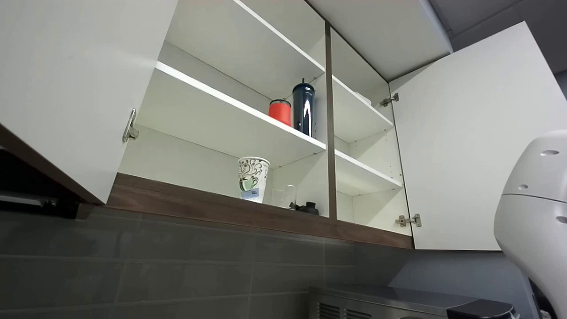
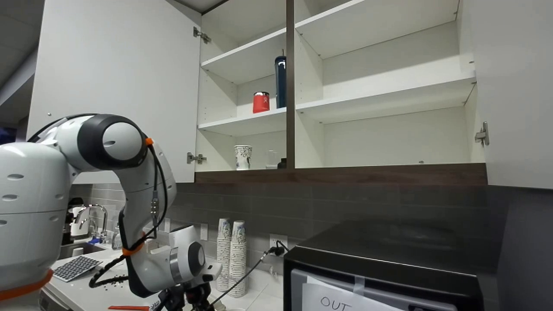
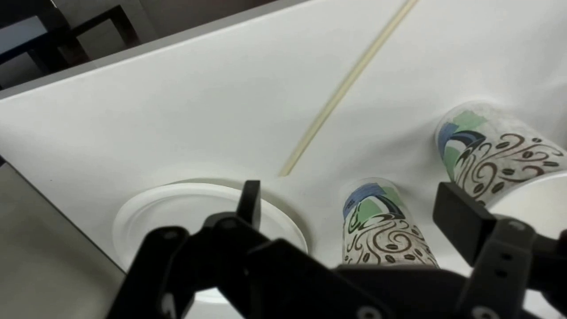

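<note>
In the wrist view my gripper is open, its two dark fingers wide apart. A patterned paper cup (image 3: 386, 234) stands below and between them, its lower part hidden by the gripper body. Another patterned cup (image 3: 491, 149) is at the right, beyond the right finger. At the left, a white round plate or lid (image 3: 159, 212) lies on the white counter, partly covered by the left finger assembly. In exterior view 2 the gripper (image 2: 184, 300) hangs low at the bottom edge, its fingertips cut off.
Tall cup stacks (image 2: 238, 259) stand beside the arm, near a black microwave (image 2: 383, 261). Above, the open cabinet holds a red tumbler (image 2: 261, 102), a dark bottle (image 2: 280, 82) and a paper cup (image 2: 242, 157). A pale stick (image 3: 348, 82) lies on the counter.
</note>
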